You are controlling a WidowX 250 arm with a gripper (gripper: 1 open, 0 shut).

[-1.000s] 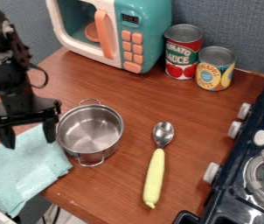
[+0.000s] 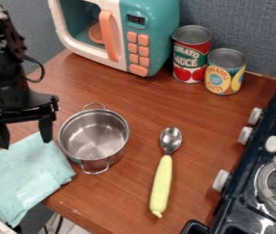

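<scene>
My black gripper (image 2: pixel 24 130) hangs at the left edge, open, its fingers apart above the upper part of a light blue cloth (image 2: pixel 18 175). A steel pot (image 2: pixel 94 132) with two handles sits just right of it on the wooden table. Further right lies a spoon (image 2: pixel 171 140) with a pale yellow handle (image 2: pixel 162 187). Nothing shows between my fingers.
A toy microwave (image 2: pixel 145 37) stands at the back, beside a red can (image 2: pixel 191 57) and a yellow-labelled can (image 2: pixel 224 74). A black stove (image 2: pixel 255 201) fills the right side. The table (image 2: pixel 134 96) is clear behind the pot.
My gripper has shifted very slightly to the left over the last second. The objects on the table have not moved.
</scene>
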